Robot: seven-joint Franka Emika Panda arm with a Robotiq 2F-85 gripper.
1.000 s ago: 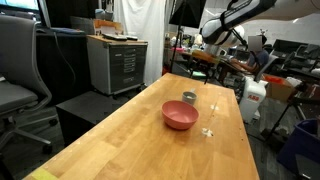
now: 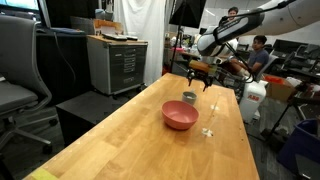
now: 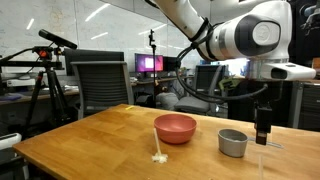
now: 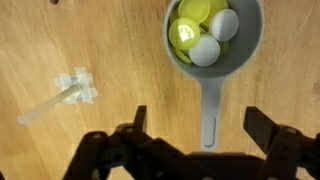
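Note:
A grey pot (image 4: 209, 76) with a straight handle (image 4: 210, 117) lies beneath my gripper in the wrist view. Several yellow and pale round pieces (image 4: 190, 34) are inside it. My gripper is open, one fingertip on either side of the handle as seen from above, with nothing held. Exterior view 2 shows the gripper (image 3: 263, 138) by the handle side of the pot (image 3: 232, 144); only part of its open fingers shows there. How high the fingertips stand over the handle is hard to judge.
A red bowl (image 2: 180, 115) stands near the pot on the wooden table (image 2: 120, 135). A pale stick with clear tape (image 4: 76, 87) lies on the tabletop to one side. Much of the table beyond the bowl is bare.
My gripper has come down a little toward the table near the pot. The pot and the red bowl have stayed in place.

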